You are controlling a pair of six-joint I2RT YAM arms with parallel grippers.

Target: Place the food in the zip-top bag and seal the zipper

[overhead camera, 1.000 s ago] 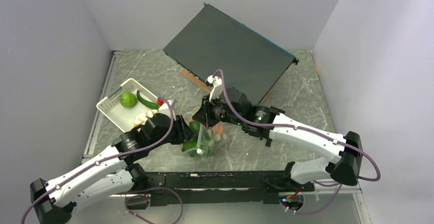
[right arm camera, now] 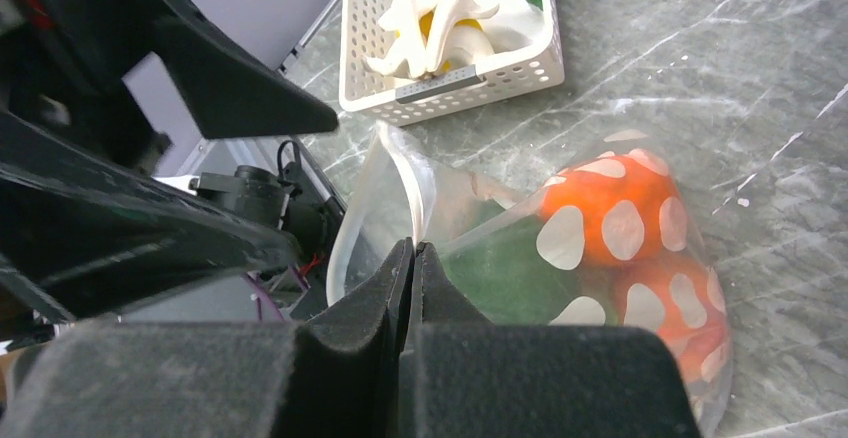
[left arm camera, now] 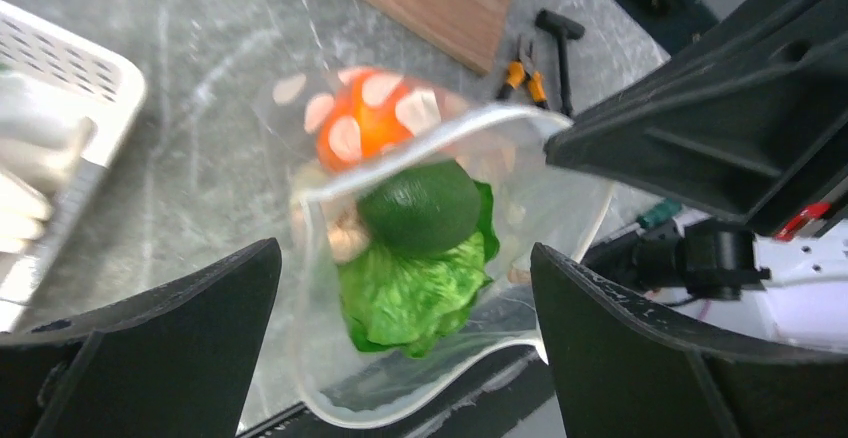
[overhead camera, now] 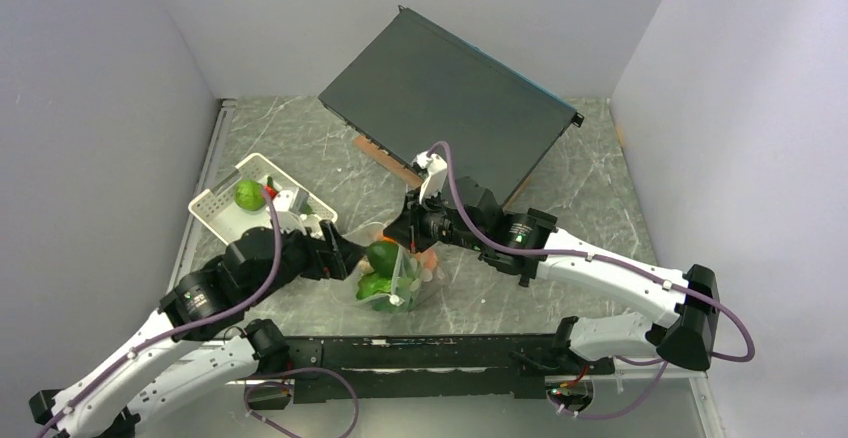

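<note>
The clear zip top bag [overhead camera: 400, 298] stands mouth up at the table's front. Inside it are a leafy green [left arm camera: 415, 293], a dark green rounded food [left arm camera: 425, 203] and orange food [left arm camera: 365, 123] behind white dots. My right gripper is shut, its tips pinching the bag's rim. Wide open, the fingers of my left gripper are spread to the left of the bag mouth with nothing held between them. In the white basket [overhead camera: 205, 203] lie a round green vegetable [overhead camera: 249, 195] and pale, mushroom-like food [right arm camera: 430, 33]; my left arm hides part of it.
A large dark panel [overhead camera: 450, 98] leans across the back, above a wooden board [overhead camera: 385, 158]. Pliers [left arm camera: 522, 70] and a black tool [left arm camera: 562, 48] lie near the board. Grey table surface is free at the right.
My left gripper has backed off leftward from the bag and opened wider, now covering more of the basket. My right gripper has shifted slightly to the right. The bag mouth is spread wider.
</note>
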